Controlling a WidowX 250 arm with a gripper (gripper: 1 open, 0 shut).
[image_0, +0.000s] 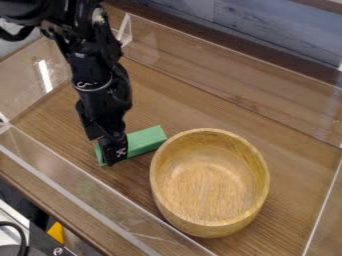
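Observation:
A green block (143, 143) lies on the wooden table just left of a large round wooden bowl (210, 185). The black gripper (110, 145) points down over the block's left end, its fingers low and open around that end; whether they touch it is hard to tell.
The table top (247, 95) is clear at the back and right. A clear low wall runs along the left and front edges, with cables and a yellow item beyond the lower left corner. A pale wooden wall stands at the back.

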